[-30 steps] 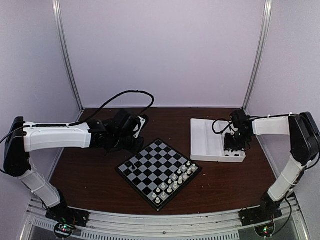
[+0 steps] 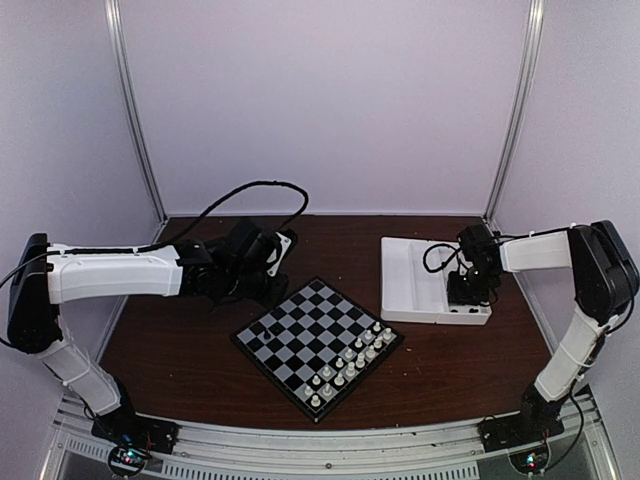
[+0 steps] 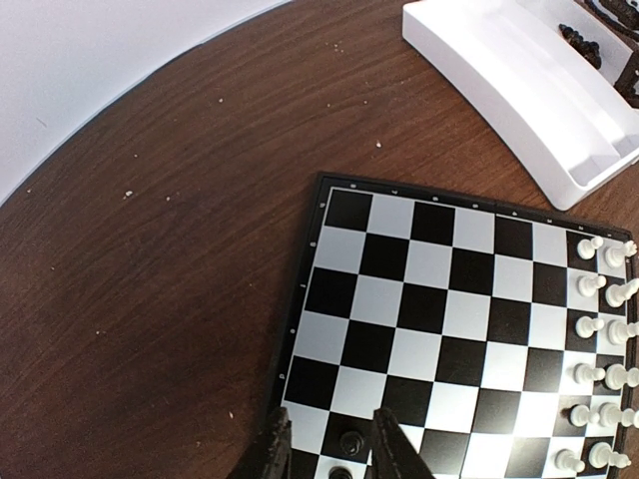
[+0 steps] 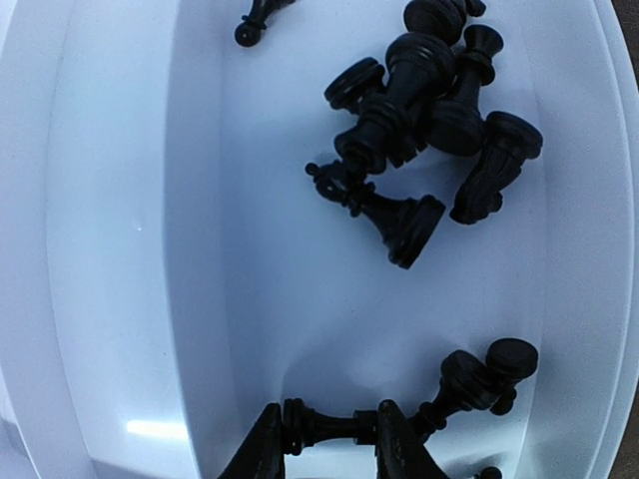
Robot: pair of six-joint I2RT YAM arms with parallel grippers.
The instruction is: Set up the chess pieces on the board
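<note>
The chessboard [image 2: 316, 330] has white pieces [image 3: 616, 376] along one side and two black pieces [image 3: 351, 441] near an edge. My left gripper [image 2: 270, 292] hangs above the board's far-left side; in its wrist view the fingertips are apart with nothing between. My right gripper is open low in the white tray, its fingertips either side of a lying black piece [image 4: 310, 427]. More black pieces [image 4: 409, 90] lie in the tray, several piled together.
The white tray [image 2: 410, 280] sits right of the board, its left compartment empty. Dark table [image 3: 150, 299] is clear left of the board. Walls stand at back and sides.
My right arm has shifted slightly left within the tray over the last second. The left arm and the board look unchanged.
</note>
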